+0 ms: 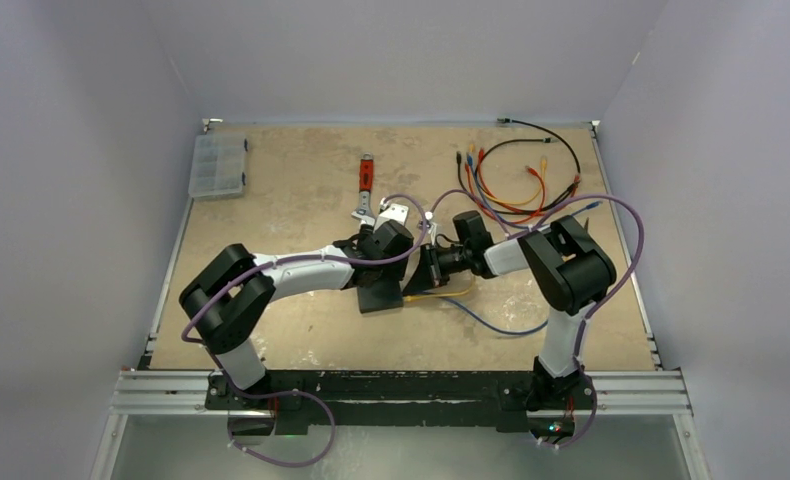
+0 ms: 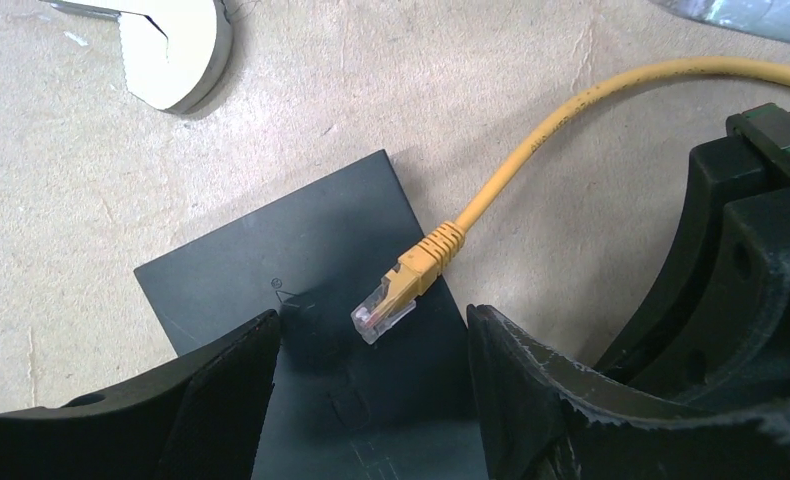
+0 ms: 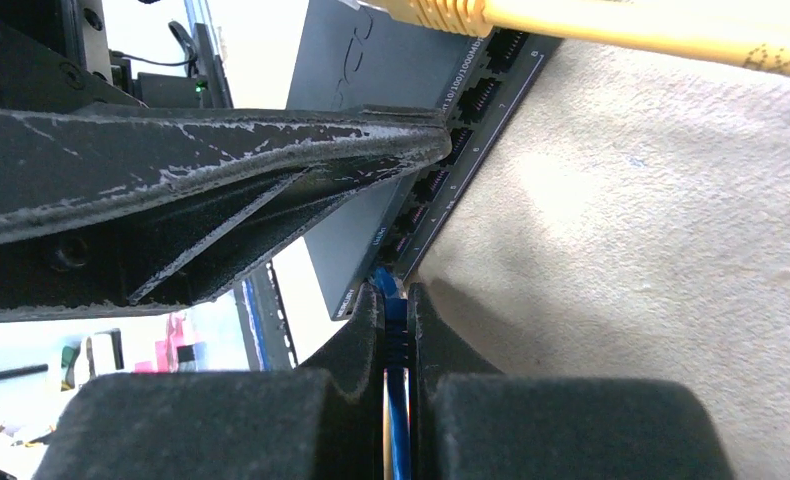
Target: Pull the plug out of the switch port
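Note:
The black switch [image 1: 381, 297] lies flat on the table, turned slightly in the left wrist view. Over its top face rests a loose yellow plug [image 2: 401, 285] with a clear tip. My left gripper is part open, its fingers apart over the switch; whether they touch its sides cannot be told. In the right wrist view, my right gripper is shut on the blue plug [image 3: 384, 282], close to the switch's port edge [image 3: 471, 125]. Whether that plug still sits in a port is hidden. One left finger [image 3: 301, 160] reaches across above the switch there.
A red-handled wrench [image 1: 366, 180] lies behind the switch. Coiled network cables [image 1: 531, 205] are at the back right, a clear box [image 1: 218, 166] at the back left. The blue cable [image 1: 501, 329] trails rightwards. The front left of the table is clear.

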